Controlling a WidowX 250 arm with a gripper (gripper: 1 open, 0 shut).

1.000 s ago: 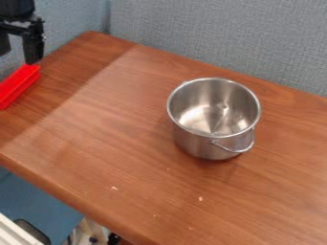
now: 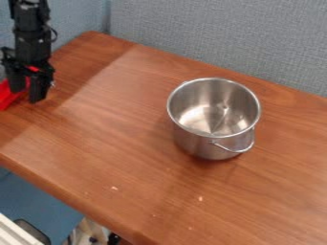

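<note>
My black gripper (image 2: 29,80) is down at the left edge of the table, over a long red object (image 2: 8,96) that it largely covers. I cannot tell whether its fingers are closed on anything. A steel pot (image 2: 213,119) with a wire handle stands upright at the right of centre, well apart from the gripper.
The wooden table (image 2: 115,163) is bare in the middle and foreground. Grey padded walls (image 2: 211,33) border it at the back and left. Below the near left edge is a blue floor with some white and dark items.
My gripper has come down and slightly to the right onto the red object, now hiding much of it. The pot has not moved.
</note>
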